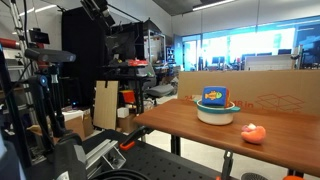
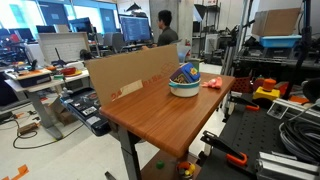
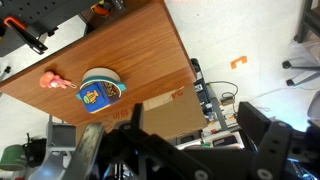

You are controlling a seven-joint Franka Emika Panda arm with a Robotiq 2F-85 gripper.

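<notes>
A white bowl with a teal rim (image 1: 216,115) stands on the wooden table, and a blue box with a colourful fish picture (image 1: 215,96) rests in it, its top above the rim. A pink toy (image 1: 253,133) lies apart from the bowl, closer to the table's front edge. From above, the wrist view shows the bowl (image 3: 113,76), the box (image 3: 97,97) and the pink toy (image 3: 54,80) on its left side. My gripper is high above the scene, its dark fingers spread at the lower edge of that view. It looks open and touches none of these objects.
An upright cardboard panel (image 2: 145,78) borders one long side of the table (image 2: 165,122). Much of the tabletop beside the bowl is bare. Cables (image 2: 300,135) lie on the dark robot stand. A person (image 2: 166,30) sits in the background.
</notes>
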